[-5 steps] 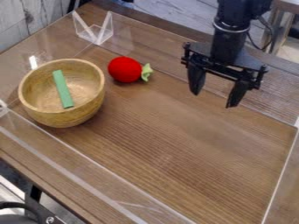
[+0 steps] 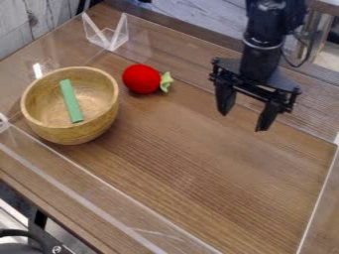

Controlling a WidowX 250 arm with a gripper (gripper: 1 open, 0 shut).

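Observation:
A black robot arm reaches down from the upper right to its gripper (image 2: 244,107), whose two fingers stand apart over the wooden table at the centre right, nothing visible between them. To its left lies a red object (image 2: 141,77), rounded, with a small green piece (image 2: 165,81) beside it. At the left a wooden bowl (image 2: 93,128) holds a green stick-like object (image 2: 71,102).
A clear plastic container (image 2: 109,30) stands at the upper left. The middle and front of the wooden table (image 2: 199,189) are bare. Dark cables or hardware show at the bottom left corner.
The arm and gripper have shifted slightly over the last second, with a small change in tilt. The red object, bowl and container have not moved.

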